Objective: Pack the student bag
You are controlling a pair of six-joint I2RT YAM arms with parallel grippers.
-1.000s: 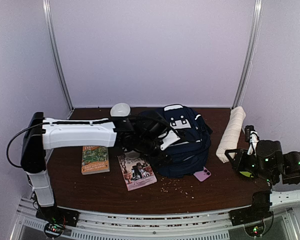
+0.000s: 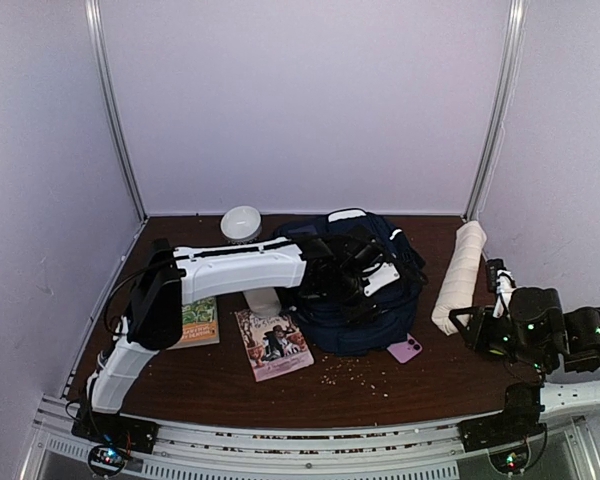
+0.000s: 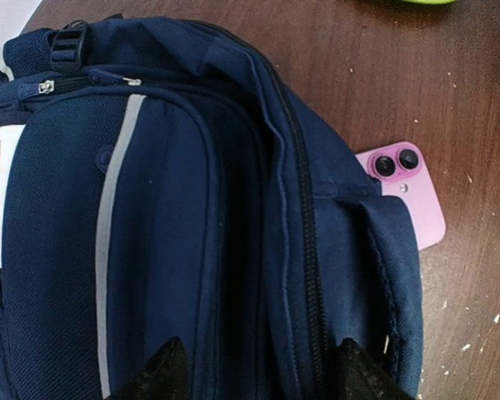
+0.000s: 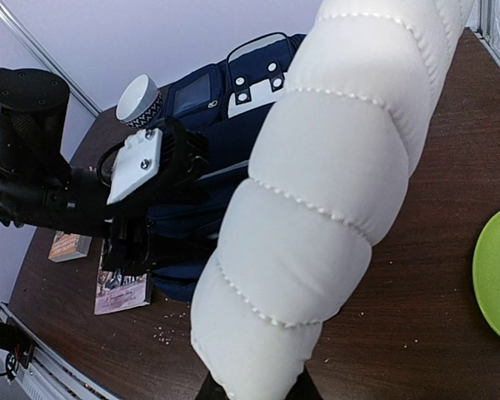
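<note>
A navy backpack (image 2: 355, 335) lies on the brown table, its zipped edge (image 3: 304, 208) running toward the camera in the left wrist view. Over the bag hangs my left gripper, fingers parted with the zipped edge between them in view; whether they touch it I cannot tell. My right gripper (image 2: 462, 322) is shut on the lower end of a white quilted roll (image 4: 304, 192), which slants up and away. A pink phone (image 2: 405, 349) lies on the table at the bag's front right. Two books, one pink (image 2: 275, 345) and one green-orange (image 2: 197, 323), lie to the left.
Behind the left arm stands a white bowl (image 2: 241, 222). A green round dish (image 4: 498, 275) lies on the table by the right arm. Crumbs (image 2: 355, 374) are scattered in front of the bag. The front of the table is otherwise bare.
My left arm has swung right, carrying its gripper from the bag's left side to over its middle. The right gripper and the white roll have shifted only slightly.
</note>
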